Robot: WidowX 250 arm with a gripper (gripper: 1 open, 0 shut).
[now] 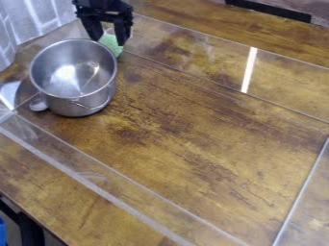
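Observation:
A large steel pot (75, 91) stands at the upper left. Just behind it, partly hidden by the pot, is a pale green object (111, 45). My black gripper (106, 31) is at the top edge, over or beside that green object; whether its fingers are open or shut on anything is unclear.
A pale patterned cloth lines the left back, with a shiny patch of glare at the far left beside the pot. The wooden table (206, 125) is clear to the middle and right, under what looks like a clear sheet.

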